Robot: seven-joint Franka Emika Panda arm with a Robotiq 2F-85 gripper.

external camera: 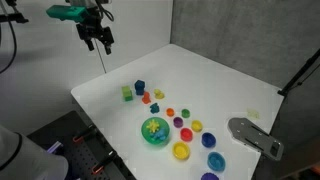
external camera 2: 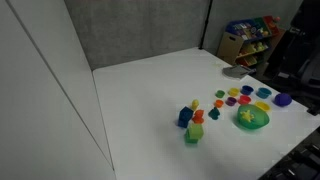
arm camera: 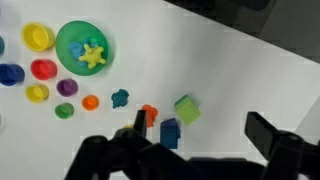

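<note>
My gripper [external camera: 98,46] hangs high above the left end of the white table, fingers spread and empty. In the wrist view its two dark fingers [arm camera: 268,138] stand far apart. Below lie a green block [arm camera: 187,107], a dark blue block [arm camera: 170,134], an orange figure [arm camera: 150,115] and a small teal figure [arm camera: 120,98]. A yellow piece [arm camera: 128,127] shows only in part near the left finger. Farther off, a green bowl [arm camera: 104,67] holds a yellow star-shaped piece [arm camera: 93,54] and something blue.
Several small coloured cups, among them a yellow cup [external camera: 181,151] and a blue cup [external camera: 208,140], stand around the bowl. A grey metal object [external camera: 255,137] lies at the table's far right. A shelf of bins [external camera 2: 246,46] stands behind. The table's back stretch is bare.
</note>
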